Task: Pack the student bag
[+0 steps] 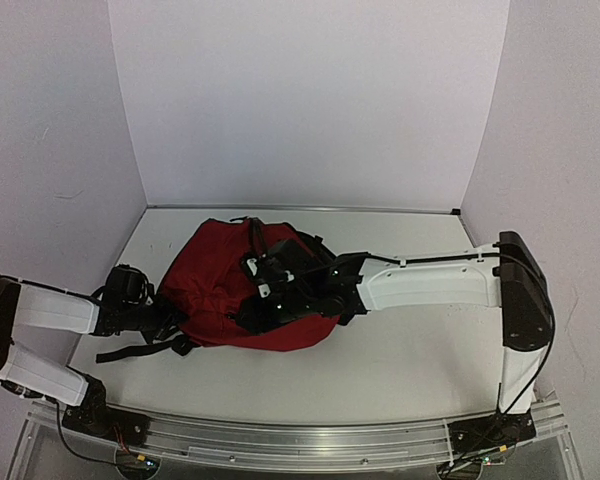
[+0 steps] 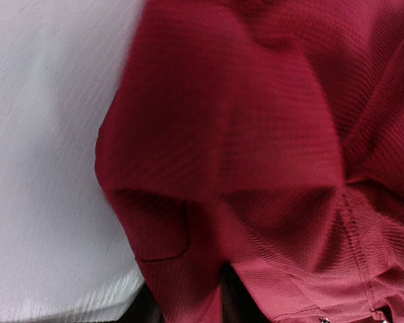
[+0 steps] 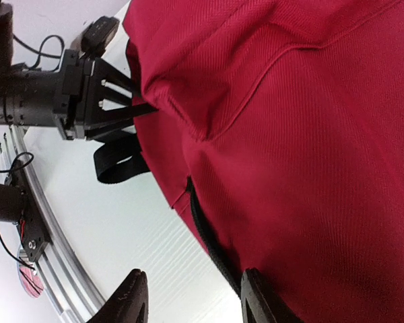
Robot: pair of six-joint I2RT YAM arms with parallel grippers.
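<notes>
A red bag [image 1: 210, 270] with black straps lies on the white table. At its left edge is my left gripper [image 1: 168, 322]; in the left wrist view, red cloth runs between its two dark fingers, and whether they grip it cannot be told. Over the front middle of the bag hangs my right gripper [image 1: 248, 322]. Its fingers [image 3: 126, 301] stand apart in the right wrist view, with table and the end of a black edging strip [image 3: 212, 245] seen between or behind them. No items for packing are visible.
A black strap [image 1: 130, 353] trails from the bag's front left corner across the table. Bare table [image 1: 430, 370] lies to the right and in front. A metal rail [image 1: 300, 430] runs along the front edge, with walls on the sides and back.
</notes>
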